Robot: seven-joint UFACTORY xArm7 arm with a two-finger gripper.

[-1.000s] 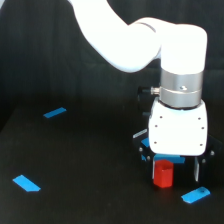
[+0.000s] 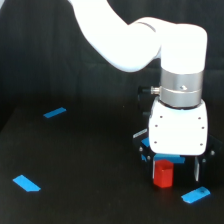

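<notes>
My white arm reaches down on the right of the camera view, with the gripper (image 2: pixel 175 172) low over the dark table. Its dark fingers look spread wide, one at each side of the hand, though they are hard to make out against the black background. A red block (image 2: pixel 163 174) shows just below the hand, between the two fingers and nearer the left one. No contact between fingers and block can be made out. Something blue (image 2: pixel 143 148) lies partly hidden behind the hand.
Blue tape strips lie on the table: a front-left strip (image 2: pixel 26 184), a back-left strip (image 2: pixel 55 112) and a front-right strip (image 2: pixel 195 195). The table's left and middle are otherwise clear. A dark curtain (image 2: pixel 60 50) hangs behind.
</notes>
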